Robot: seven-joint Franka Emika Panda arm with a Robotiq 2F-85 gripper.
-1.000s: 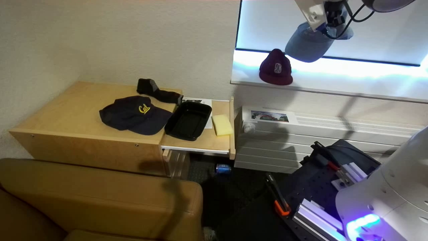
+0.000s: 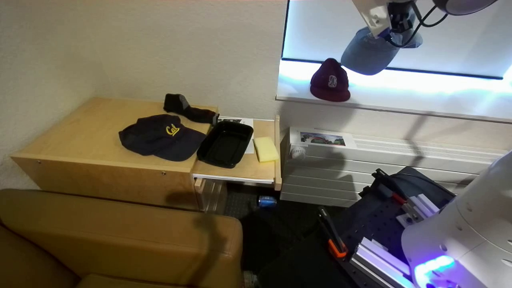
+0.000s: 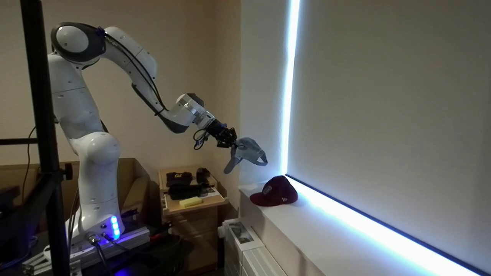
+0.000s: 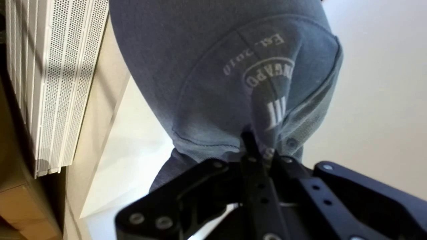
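Observation:
A grey-blue cap (image 4: 216,80) with white lettering hangs from my gripper, which is shut on a pinched fold of its fabric. Seen from the side, the cap (image 3: 251,151) is tilted in the air, above and left of the window sill. My gripper (image 3: 235,143) is at the cap's near side. In the first exterior view the cap (image 2: 367,53) hangs below the wrist, and the fingertips are hard to make out. A maroon cap (image 2: 331,81) rests on the window sill (image 3: 317,230), apart from the hanging one.
Below the sill runs a white radiator (image 2: 326,163). A navy cap (image 2: 161,137) and a dark sock (image 2: 189,111) lie on the wooden cabinet (image 2: 96,125); beside them are a black tray (image 2: 225,144) and a yellow sponge (image 2: 266,149). Bare sill extends past the maroon cap.

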